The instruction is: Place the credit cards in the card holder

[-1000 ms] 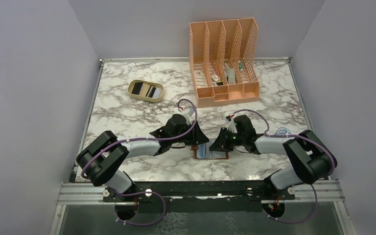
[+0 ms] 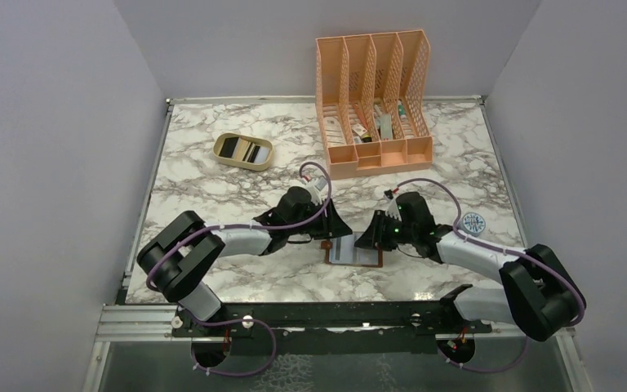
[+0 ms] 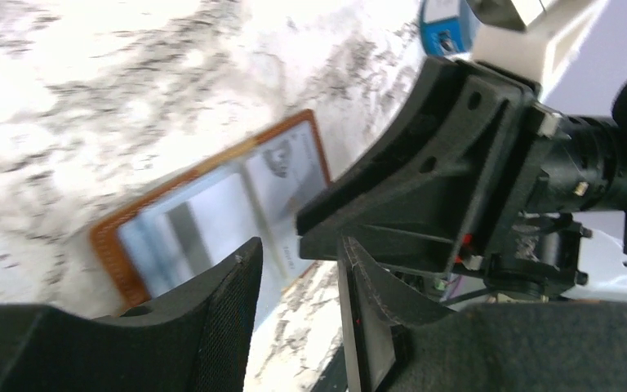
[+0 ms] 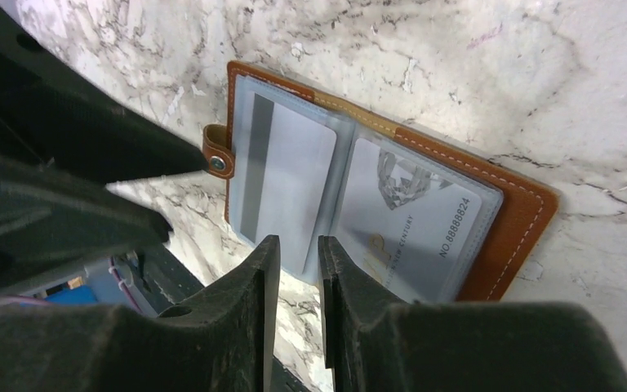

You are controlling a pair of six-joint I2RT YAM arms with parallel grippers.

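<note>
The brown leather card holder (image 2: 353,261) lies open on the marble table between both grippers. In the right wrist view, its left clear sleeve (image 4: 286,175) shows a white layer with a grey stripe; the right one holds a card (image 4: 412,220) numbered 88888824. My left gripper is over the holder's left side, open by a small gap, with nothing visible between its fingers. My right gripper hovers over the holder's lower part, fingers slightly apart and nothing visible between them.
A beige tray (image 2: 220,159) of cards sits at the back left. A peach organiser (image 2: 371,163) with assorted items stands at the back. A round blue-and-white object (image 2: 473,224) lies at the right. The front-left table is clear.
Over the last second both arms have shifted slightly, the right arm's rear links moving rightward and its gripper slightly right and back. The holder stays in place.
</note>
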